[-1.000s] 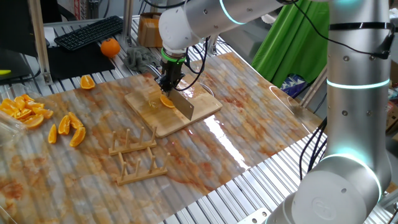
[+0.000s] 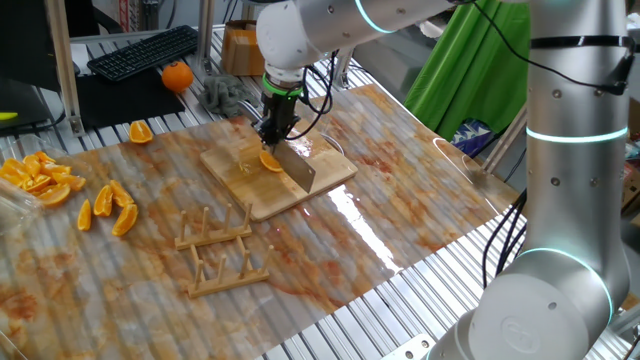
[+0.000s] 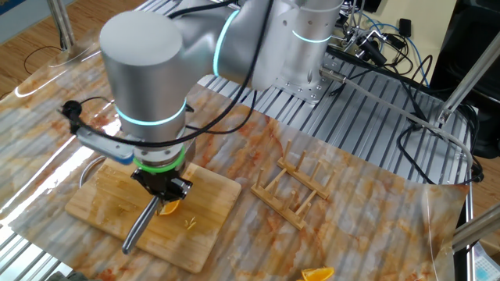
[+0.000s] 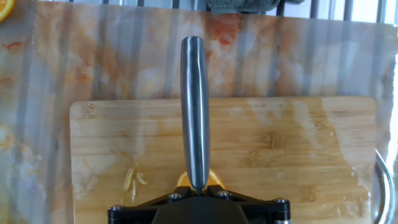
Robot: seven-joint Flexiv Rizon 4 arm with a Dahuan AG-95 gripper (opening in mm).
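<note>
My gripper (image 2: 274, 138) is shut on the handle of a cleaver-like knife, just above the wooden cutting board (image 2: 248, 203). The broad metal blade (image 2: 297, 168) stands on edge over the board in exterior view 1. In the wrist view the steel handle (image 4: 195, 106) points away from the black fingers. Beside the blade lies an orange piece (image 2: 269, 161); only its edge shows under the gripper in the wrist view. Whether the blade touches or cuts into the piece is hidden.
A wooden peg rack (image 2: 228, 238) stands near the board. Several orange wedges (image 2: 124, 220) lie to the left, by a heap of more pieces (image 2: 38, 178). A whole orange (image 2: 177, 77) sits at the back. The tabletop right of the board is clear.
The gripper and knife have shifted very slightly to the right in exterior view 1, and the orange piece beside the blade appears to have shifted a little too.
</note>
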